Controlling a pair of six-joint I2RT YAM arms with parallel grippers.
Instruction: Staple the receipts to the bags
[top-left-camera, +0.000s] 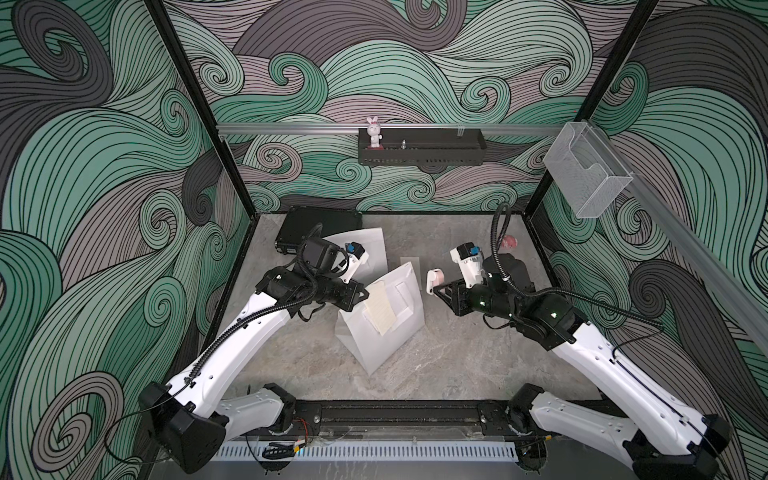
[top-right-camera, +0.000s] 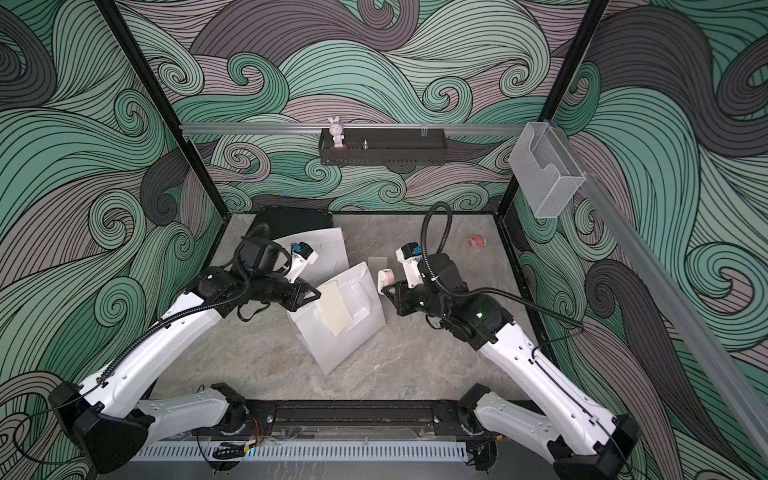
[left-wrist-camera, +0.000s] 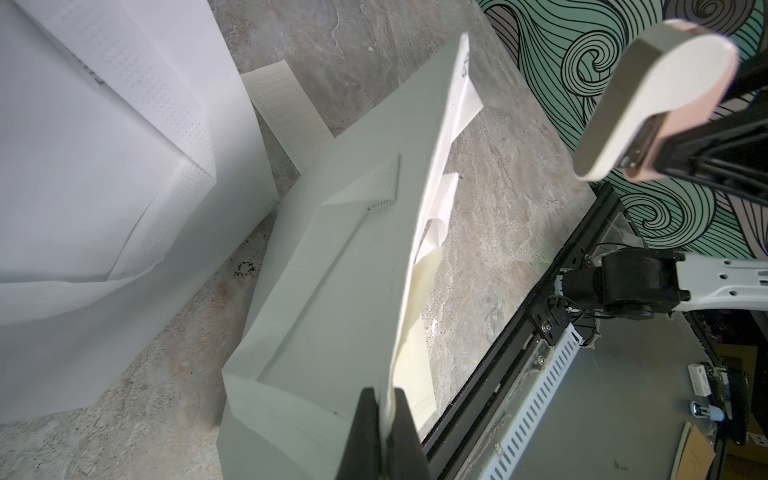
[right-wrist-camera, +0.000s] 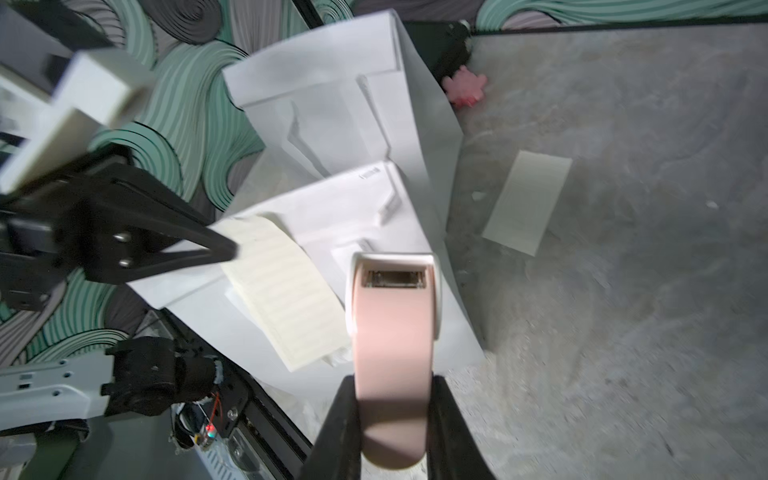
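Note:
My left gripper (top-left-camera: 360, 294) is shut on the top edge of a white paper bag (top-left-camera: 384, 336), holding it raised with a cream receipt (right-wrist-camera: 284, 292) against its face. My right gripper (top-left-camera: 441, 289) is shut on a pink-and-white stapler (right-wrist-camera: 393, 344), held up just right of the bag, apart from it. A second white bag (left-wrist-camera: 104, 232) stands behind the held one. A loose pale receipt slip (right-wrist-camera: 525, 200) lies flat on the table beside the bags.
A black case (top-left-camera: 308, 220) sits at the back left, a small pink object (top-right-camera: 477, 241) at the back right. The grey table (right-wrist-camera: 640, 320) is clear on the right and front. A wire basket (top-left-camera: 584, 172) hangs on the right rail.

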